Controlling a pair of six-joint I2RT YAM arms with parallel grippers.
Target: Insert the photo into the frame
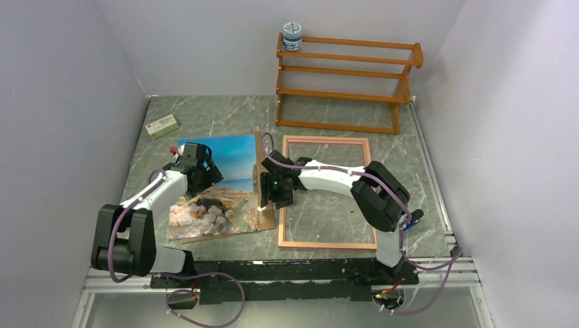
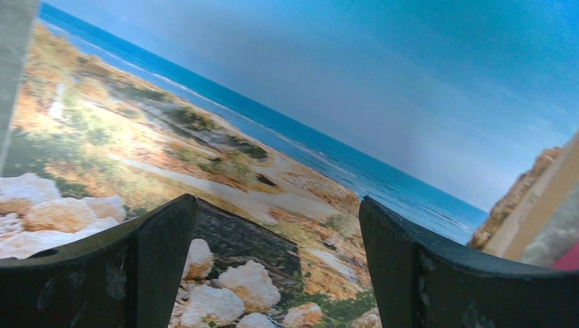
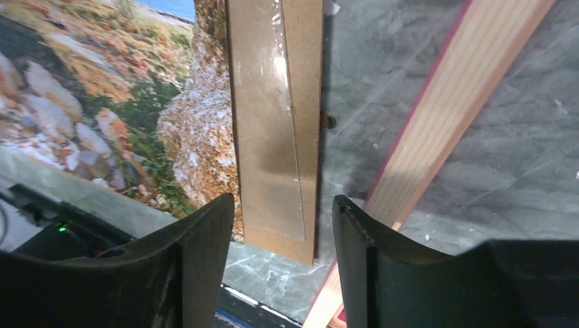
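Observation:
The photo, a beach scene with blue sky and pale rocks, lies flat on the left half of the table. Beneath it a brown backing board sticks out along the right and bottom edges. To its right rests the empty wooden frame. My left gripper is open above the photo, nothing between its fingers. My right gripper hovers over the gap between board and frame, its fingers part open and nothing held. In the right wrist view the board's bare strip shows between the fingers, below them.
At the back stands a wooden rack with a white-and-blue jar on top. A small box sits at the back left. Partly behind the right arm is a blue object. Bare tabletop shows inside the frame.

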